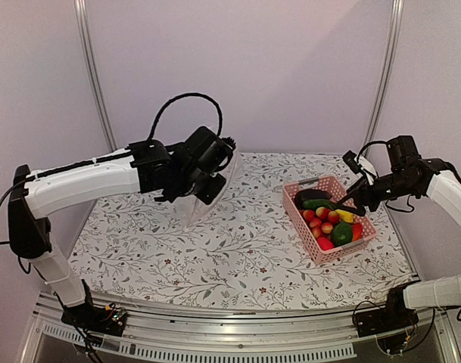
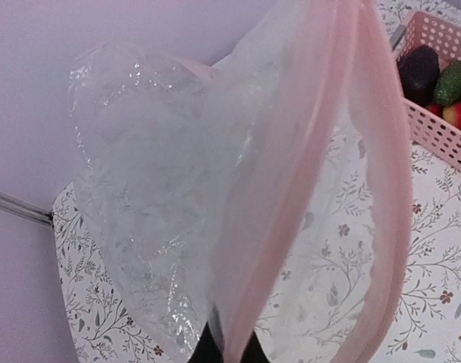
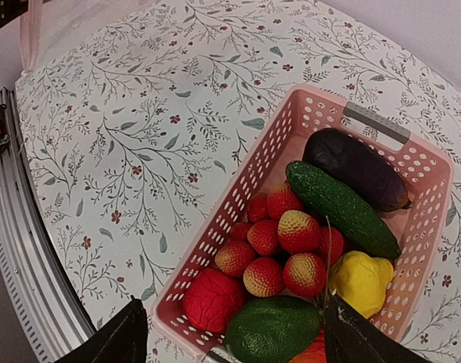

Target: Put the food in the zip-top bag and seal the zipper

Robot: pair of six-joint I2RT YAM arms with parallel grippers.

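Note:
In the left wrist view, my left gripper is shut on the rim of the clear zip top bag point(image 2: 154, 166), which has a pink zipper band point(image 2: 279, 242). The bag hangs with its mouth spread above the table; it looks empty. My right gripper stands open over the pink basket point(image 3: 207, 242), holding nothing. Inside the basket are a dark eggplant point(image 3: 355, 168), a green cucumber point(image 3: 342, 208), several small red fruits point(image 3: 264, 277), a yellow pepper point(image 3: 360, 281), a round red item point(image 3: 213, 299) and a dark green vegetable point(image 3: 272, 330).
The basket rests on the right side of the patterned table point(image 1: 207, 265). Bare table lies left of it and in front. A metal rail point(image 1: 230, 321) runs along the front edge, and pale walls point(image 1: 238, 76) enclose the back and sides.

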